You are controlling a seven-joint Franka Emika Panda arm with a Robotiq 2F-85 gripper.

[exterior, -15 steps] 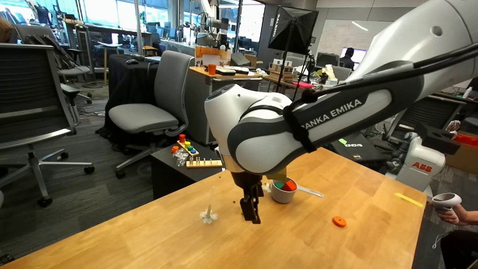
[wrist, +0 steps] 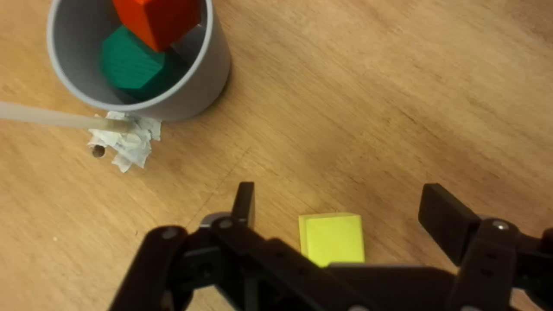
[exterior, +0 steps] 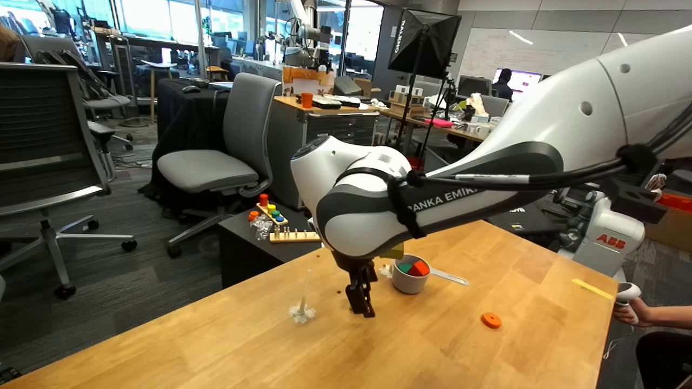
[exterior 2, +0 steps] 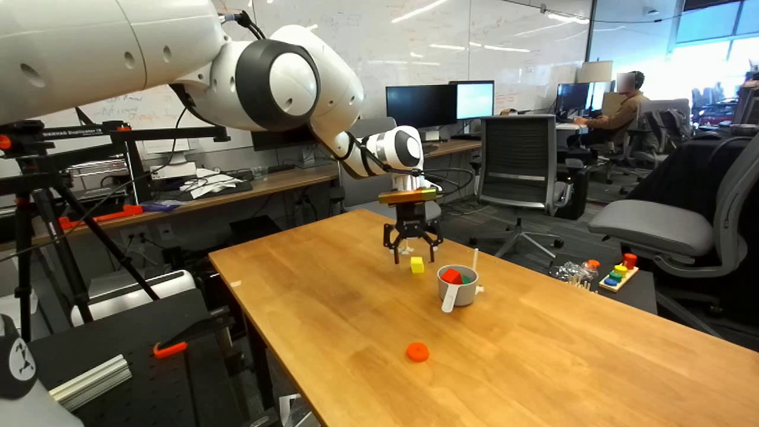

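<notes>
In the wrist view a yellow cube (wrist: 334, 238) rests on the table between the spread fingers of my gripper, its lower part hidden by the gripper's body. Exterior view 2 shows the open gripper (exterior 2: 413, 259) over the same yellow cube (exterior 2: 417, 264), nothing clasped. From exterior view 1 the cube is hidden by the gripper (exterior: 364, 312). Close by stands a grey cup (exterior 2: 466, 292) with a handle. It contains a red block (wrist: 158, 20) and a green block (wrist: 132, 59).
An orange disc (exterior: 491, 320) lies flat on the wooden table (exterior: 415, 350). Two thin pale sticks stand on the table on crumpled tape; one stick (wrist: 62, 116) is right beside the cup, another stick (exterior: 303, 299) is farther left. Much of the tabletop is bare.
The arm has shifted in exterior view 1, its forearm now lower, and the gripper sits slightly left and higher in the picture. Cup and disc are unmoved.
</notes>
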